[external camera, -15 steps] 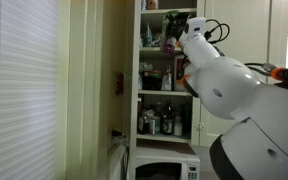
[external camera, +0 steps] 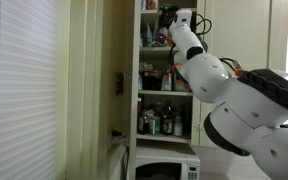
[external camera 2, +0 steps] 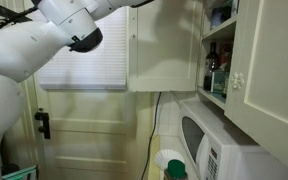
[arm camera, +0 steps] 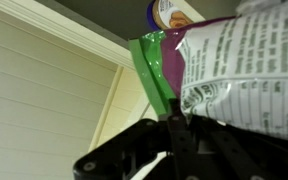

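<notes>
A plastic package [arm camera: 239,70] with white printed panels and magenta and green parts fills the upper right of the wrist view. My gripper is shut on its lower edge, and the package hides much of the fingertips. Exterior view 1 shows the gripper [external camera: 168,20] high up at the upper shelves of the open cabinet, with a small dark pinkish item [external camera: 162,39] just below it. The gripper is out of sight in exterior view 2, where only part of the arm [external camera 2: 69,25] shows.
Behind the package stands a blue-lidded jar [arm camera: 169,14]. Bottles and jars [external camera: 164,124] crowd a lower shelf above the microwave [external camera: 164,160]. A cabinet door [external camera: 229,50] is beside the arm. A green-lidded container [external camera 2: 176,168] stands near the microwave.
My gripper has shifted slightly up and to the left at the upper shelves, and the forearm has swung with it. The items on the lower shelf look unmoved.
</notes>
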